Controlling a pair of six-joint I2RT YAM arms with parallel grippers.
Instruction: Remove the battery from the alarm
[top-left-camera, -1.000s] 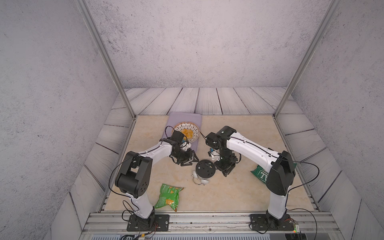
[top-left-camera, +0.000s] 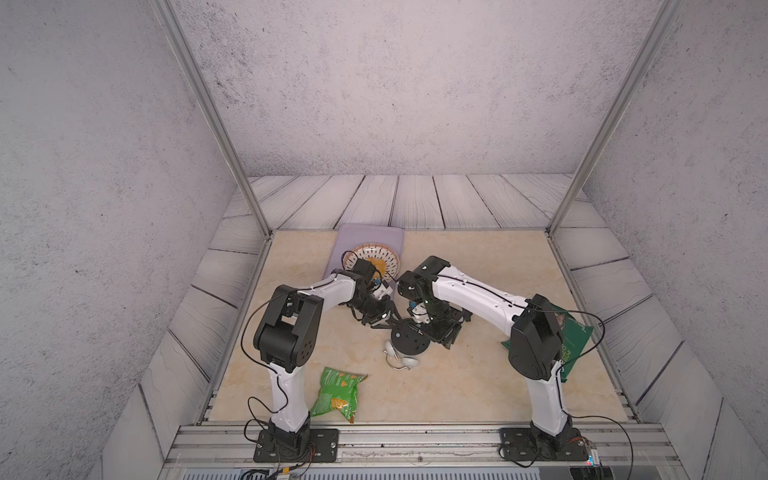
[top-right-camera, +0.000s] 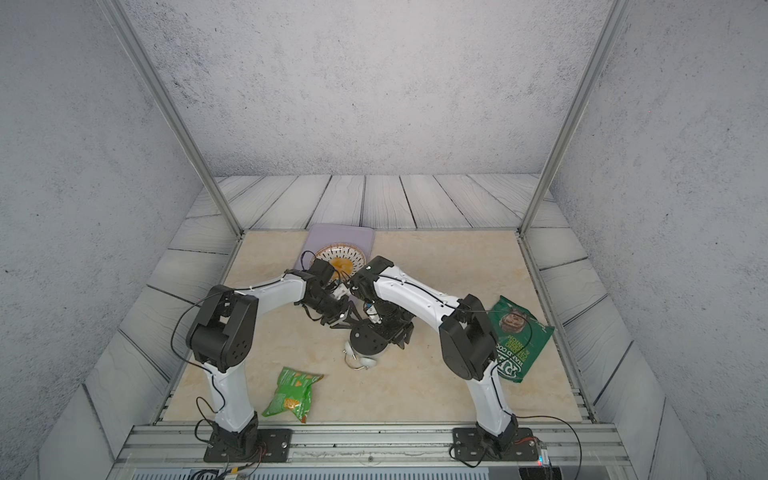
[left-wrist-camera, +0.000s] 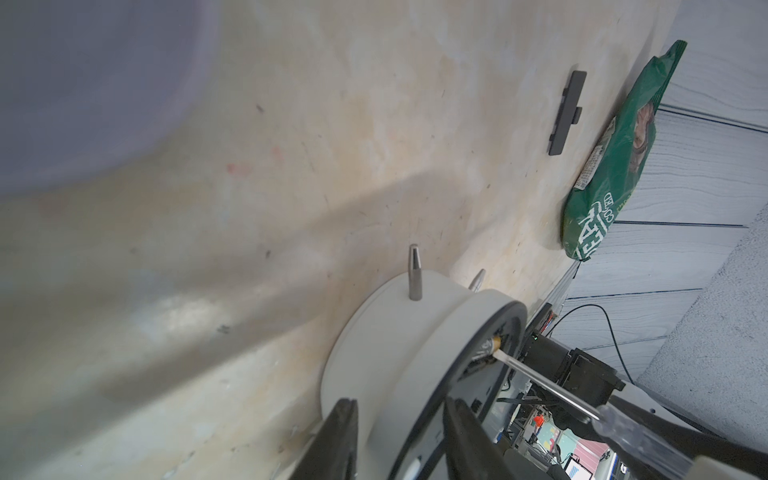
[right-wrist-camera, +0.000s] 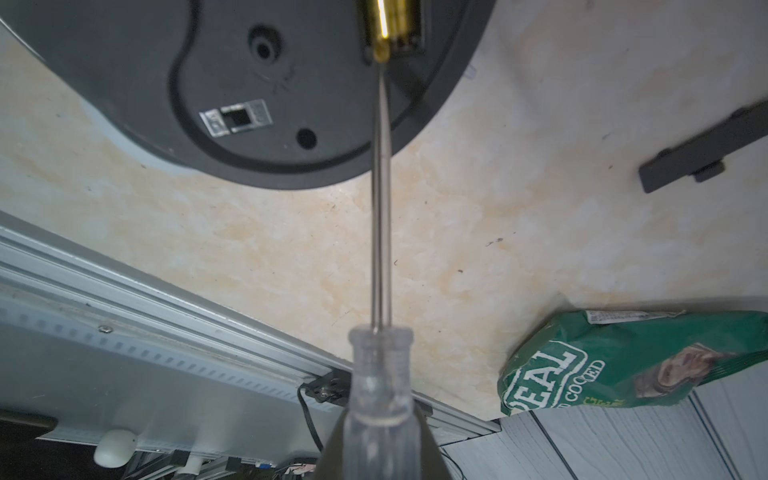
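The alarm (top-left-camera: 410, 340) lies face down, its dark round back turned up and its battery bay uncovered. One battery (right-wrist-camera: 393, 22) sits in that bay, gold-coloured in the right wrist view. My right gripper is shut on the clear handle of a screwdriver (right-wrist-camera: 382, 376). In that view the screwdriver's tip meets the end of the battery; actual contact I cannot tell. At the alarm's left edge, my left gripper stands part open. Its fingers (left-wrist-camera: 342, 432) show on either side of the alarm's white-and-dark rim (left-wrist-camera: 432, 392), with no clear grip.
A small dark battery cover (left-wrist-camera: 566, 116) lies loose on the table. A green bag (top-right-camera: 520, 340) rests at the right, and another green snack bag (top-left-camera: 340, 393) near the front left. A patterned bowl (top-left-camera: 384, 254) stands on a purple mat (top-left-camera: 348, 240) behind my left arm.
My left gripper has moved right, up to the alarm's edge. The right arm has shifted left, bringing the screwdriver over the alarm. The alarm looks unmoved.
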